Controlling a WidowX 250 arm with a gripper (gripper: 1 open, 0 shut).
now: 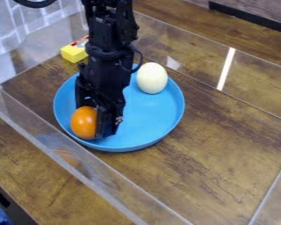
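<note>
My black gripper [102,105] reaches down into a round blue plate [149,127], its tip low at the orange ball [87,123] on the plate's left side. The gripper's fingers are dark and overlap the ball's upper right, so whether they are open or shut on it is unclear. A white ball [151,77] rests at the plate's back right.
A yellow object [74,51] with a pale patch lies behind the arm on the left. Clear plastic edges run along the left and lower left. The wooden table [225,158] is bare to the right.
</note>
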